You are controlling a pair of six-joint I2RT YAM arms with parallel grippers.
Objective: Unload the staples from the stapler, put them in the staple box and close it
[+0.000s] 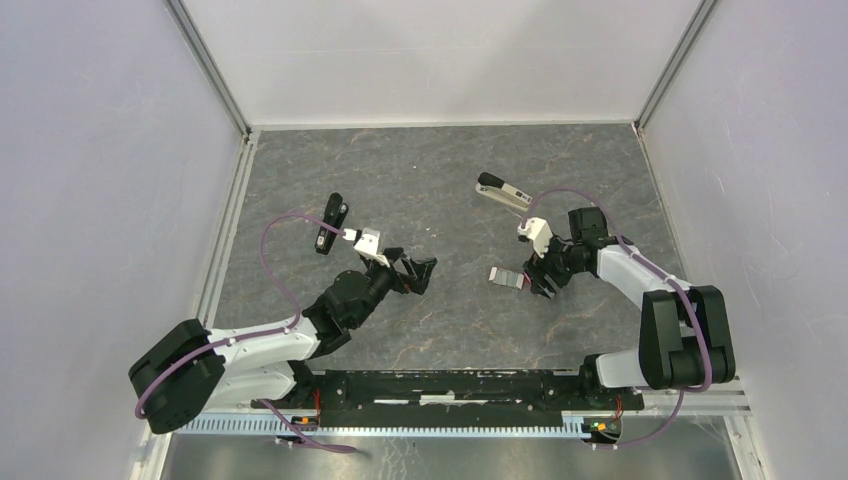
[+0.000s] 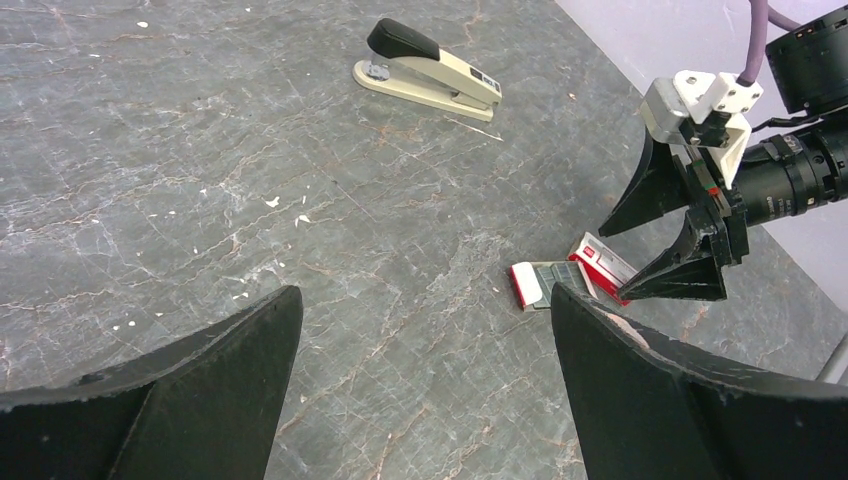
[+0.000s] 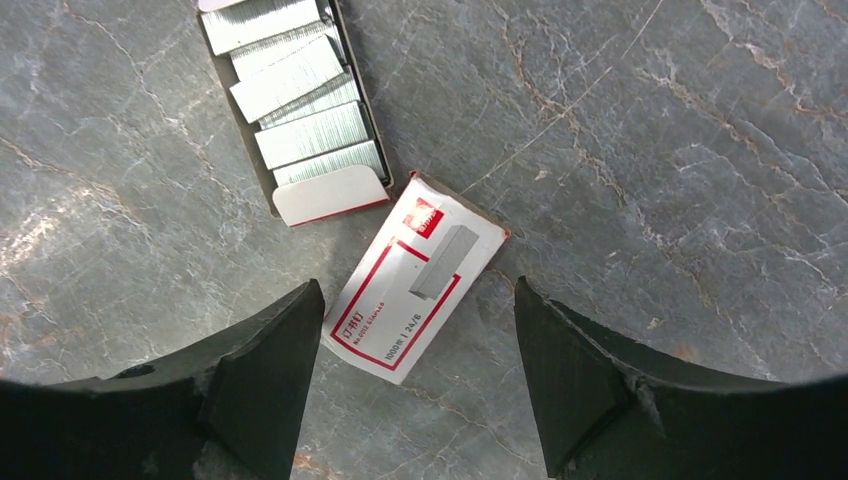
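Note:
A beige stapler with a black cap (image 1: 505, 191) lies at the back right, and the left wrist view also shows this stapler (image 2: 430, 72). An open tray of staples (image 3: 308, 110) rests on the table. Touching or nearly touching one corner of it is a white and red staple box lid (image 3: 415, 280), lying flat. My right gripper is open around the lid; the left finger in its view meets the lid's edge, while a gap remains on the other side. Farther left, my left gripper hangs open and empty above bare table.
A second, black stapler-like object (image 1: 331, 224) lies at the back left. Small white bits (image 2: 272, 201) are on the tabletop, with a thin light strip (image 2: 475, 130) near the beige stapler. The table's middle is free.

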